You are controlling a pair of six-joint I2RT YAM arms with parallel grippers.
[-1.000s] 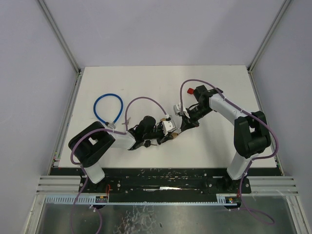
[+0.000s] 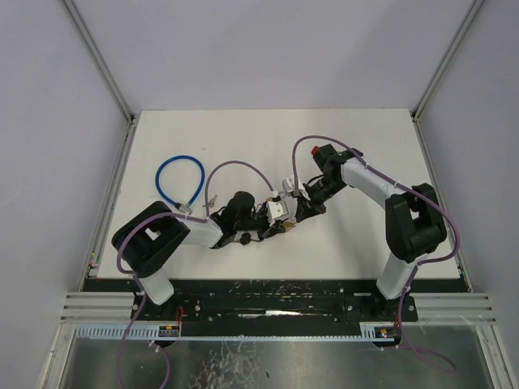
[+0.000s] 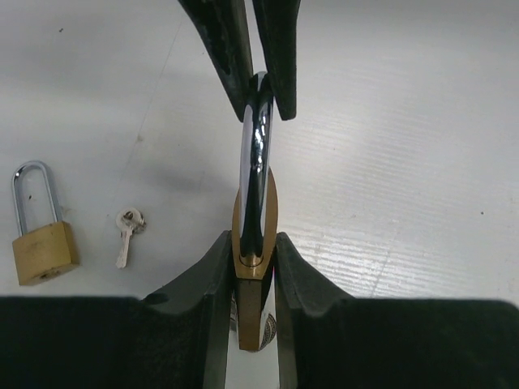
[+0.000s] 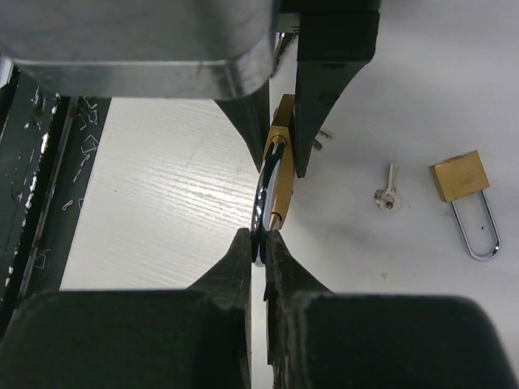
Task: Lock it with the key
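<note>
A brass padlock (image 3: pixel 250 292) with a long chrome shackle is held between both grippers over the board's centre. My left gripper (image 2: pixel 280 220) is shut on its brass body, seen edge-on in the left wrist view. My right gripper (image 2: pixel 296 212) is shut on the shackle, its fingers at the shackle's top end in the left wrist view. A small silver key lies loose on the white board, also visible in the right wrist view (image 4: pixel 388 193). A second brass padlock (image 3: pixel 45 251) lies near it, shackle flat on the board.
A blue cable loop (image 2: pixel 178 157) lies at the left of the white board (image 2: pixel 235 138). A red object (image 2: pixel 316 149) is at the back, partly behind the right arm. The front centre of the board is clear.
My right arm and gripper have shifted slightly toward the left and front, closer over the left gripper. The left arm is nearly still.
</note>
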